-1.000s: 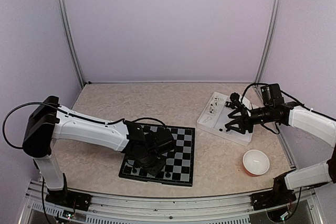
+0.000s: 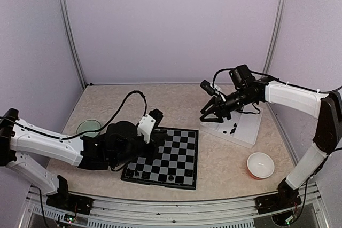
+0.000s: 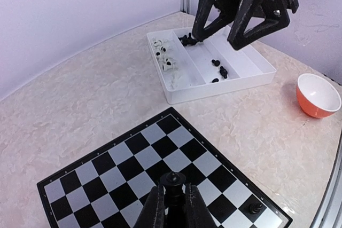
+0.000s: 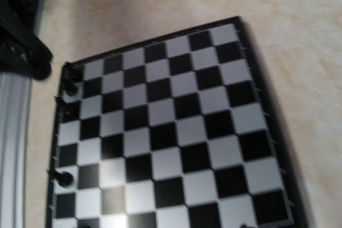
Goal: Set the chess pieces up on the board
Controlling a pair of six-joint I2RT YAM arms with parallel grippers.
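Note:
Upright in my left gripper is a dark chess piece [image 3: 173,181], its rounded top showing above the fingers. That gripper is shut on it, over the chessboard [image 2: 184,156]. Black pieces stand along the board's near edge, among them one piece [image 2: 171,178] near the right corner and another [image 2: 137,173] toward the left. My right gripper [image 2: 206,116] hangs open beside the left part of the white tray [image 2: 240,141], nothing between its fingers. In the tray's compartments lie several white pieces [image 3: 168,65] and black pieces [image 3: 223,72].
A white bowl with an orange outside [image 2: 260,165] sits at the right, before the tray. Behind the left arm is a green bowl [image 2: 89,126], partly covered. Bare table lies behind the board and between board and tray.
The left arm has drawn back and turned, baring more of the board and the green bowl. My right gripper has shifted left and upward in the top view, toward the tray's left side.

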